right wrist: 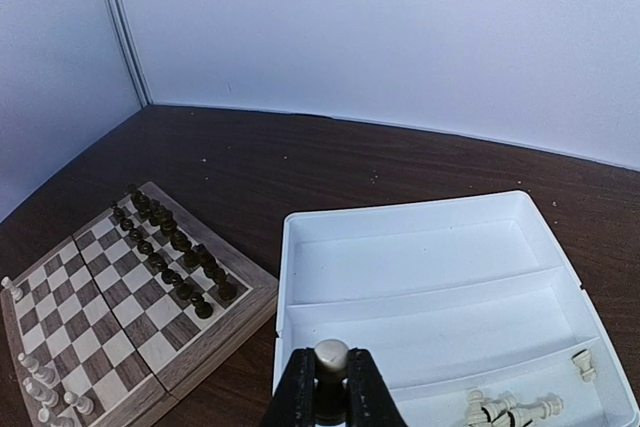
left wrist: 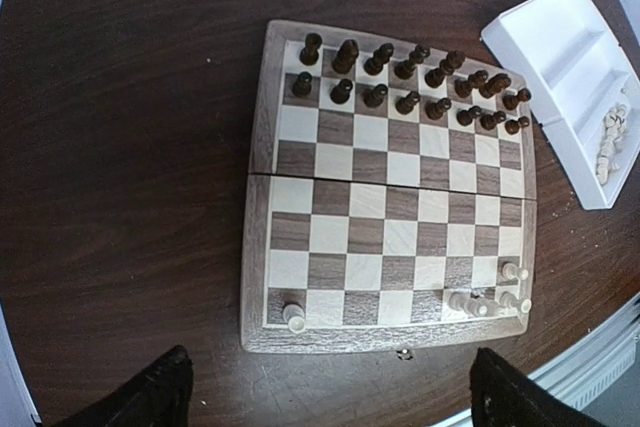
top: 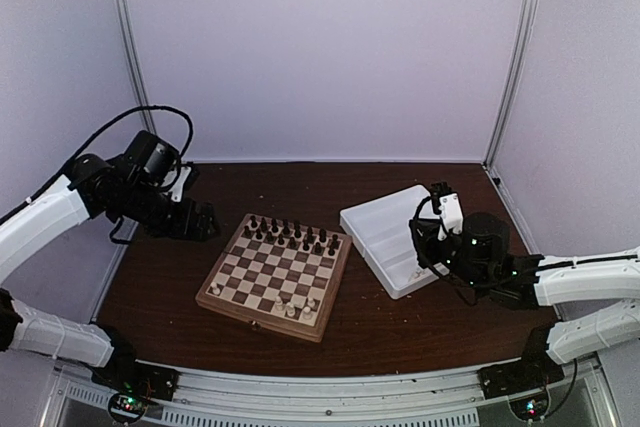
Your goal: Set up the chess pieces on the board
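The chessboard (top: 272,282) holds two rows of dark pieces (left wrist: 376,95) at the back. White pieces stand at the front: one at the near-left corner (left wrist: 294,318), several at the near right (left wrist: 468,303). My left gripper (top: 200,225) hangs open above the table, left of the board; its dark fingers show low in the left wrist view. My right gripper is over the white tray's near side, shut on a white piece (right wrist: 331,355), whose pale top shows between the fingers.
The white tray (top: 385,222) lies right of the board, with loose white pieces (right wrist: 512,415) in its near compartment. The table behind both and left of the board is clear.
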